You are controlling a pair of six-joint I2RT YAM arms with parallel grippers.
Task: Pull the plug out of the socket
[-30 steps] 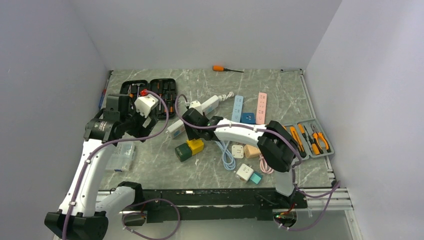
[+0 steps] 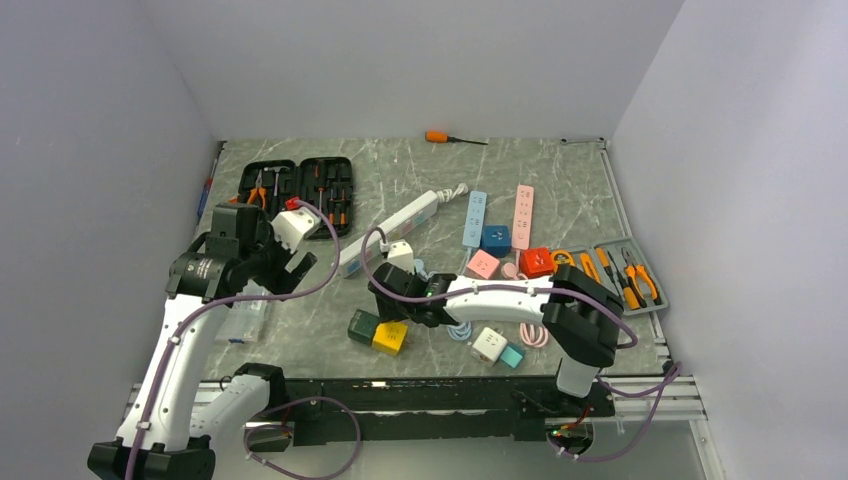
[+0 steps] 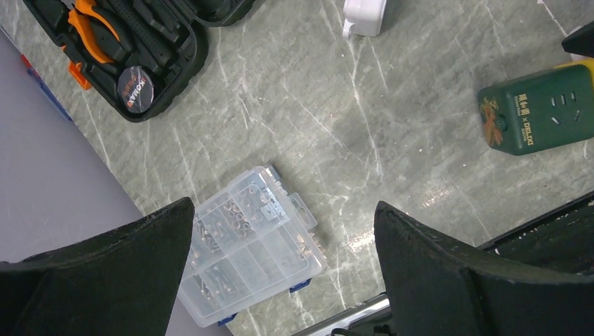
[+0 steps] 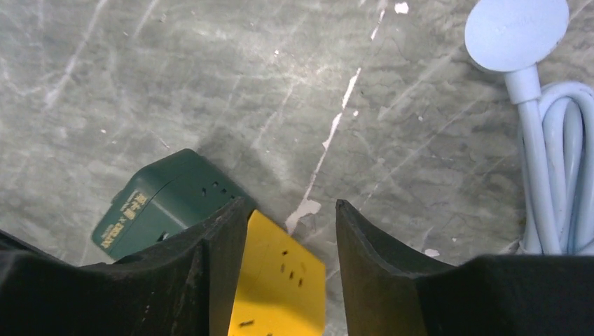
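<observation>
The dark green block (image 2: 363, 326) and the yellow block (image 2: 389, 338) sit side by side near the table's front edge. In the right wrist view the yellow block (image 4: 280, 287) meets the green block (image 4: 171, 199); whether prongs still join them cannot be seen. Over the yellow block my right gripper is part open; a strip of table shows between that block and the right-hand finger (image 4: 371, 259), while the left-hand finger covers the seam. My left gripper stands open and empty, left of the green block (image 3: 539, 112).
Below the left gripper lies a clear parts box (image 3: 249, 245); an open black tool case (image 2: 295, 190) is behind it. A white power strip (image 2: 390, 230) crosses mid-table. Power strips, cube sockets and cables crowd the right. Bare table surrounds the left of the green block.
The yellow block and my right gripper have moved toward the front edge. The green block has turned alongside the yellow one. My left gripper has shifted slightly frontward.
</observation>
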